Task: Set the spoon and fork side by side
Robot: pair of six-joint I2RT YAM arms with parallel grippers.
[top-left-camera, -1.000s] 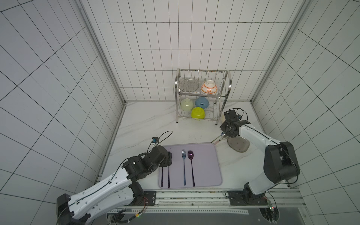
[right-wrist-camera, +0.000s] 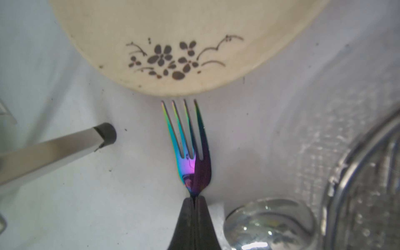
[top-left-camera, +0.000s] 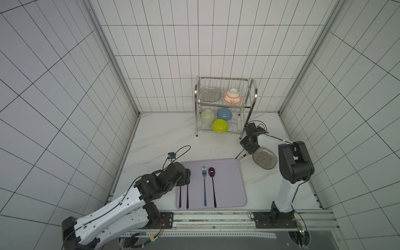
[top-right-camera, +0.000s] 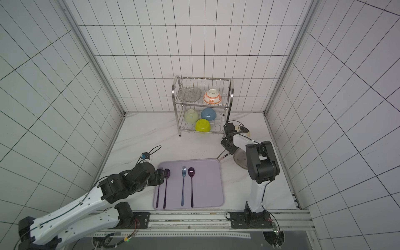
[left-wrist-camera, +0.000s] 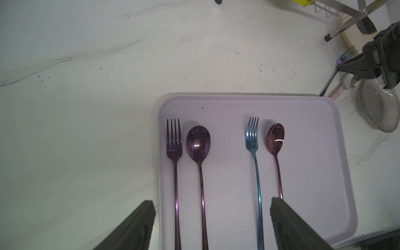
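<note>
On the lilac tray (left-wrist-camera: 220,100), a purple fork (left-wrist-camera: 175,150) and purple spoon (left-wrist-camera: 198,145) lie side by side at left; a blue fork (left-wrist-camera: 252,137) and a red-purple spoon (left-wrist-camera: 275,137) lie side by side further right. My left gripper is open over the tray, nothing between its fingers. Beyond the tray's back-right corner, my right gripper is shut at the neck of a rainbow fork (right-wrist-camera: 191,170); whether it holds it is unclear. A silver spoon (right-wrist-camera: 268,220) lies beside that fork.
A cream plate (right-wrist-camera: 187,25) and a clear glass dish (left-wrist-camera: 377,104) are near the right gripper. A metal rack (top-left-camera: 195,106) with bowls stands at the back. The counter left of the tray is clear.
My right arm has shifted leftward and slightly toward the front, its elbow drawn in; the gripper is now over the fork by the tray's corner. The left arm is nearly unchanged.
</note>
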